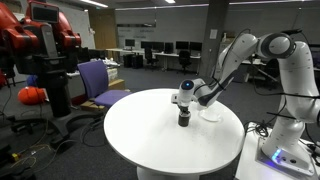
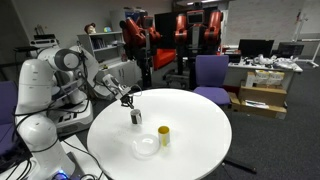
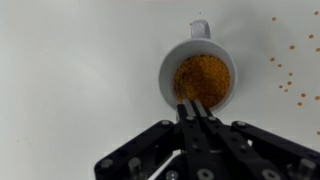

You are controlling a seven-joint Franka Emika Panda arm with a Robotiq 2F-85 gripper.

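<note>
A mug (image 3: 203, 75) holding orange-brown grains (image 3: 201, 80) fills the middle of the wrist view, its white handle pointing to the top. My gripper is shut, its fingertips close together over the near part of the mug's opening. Nothing shows between them; whether they touch the grains is hard to tell. From outside, the mug (image 1: 184, 117) looks dark and stands upright on the round white table, with the gripper (image 1: 184, 105) just above it. The second exterior view shows the same mug (image 2: 136, 117) below the arm.
Loose orange grains (image 3: 290, 72) lie scattered to the mug's right in the wrist view. A clear or white round dish (image 2: 145, 146) and a yellow cup (image 2: 164, 136) stand on the white table (image 2: 195, 120). Much of the tabletop is free.
</note>
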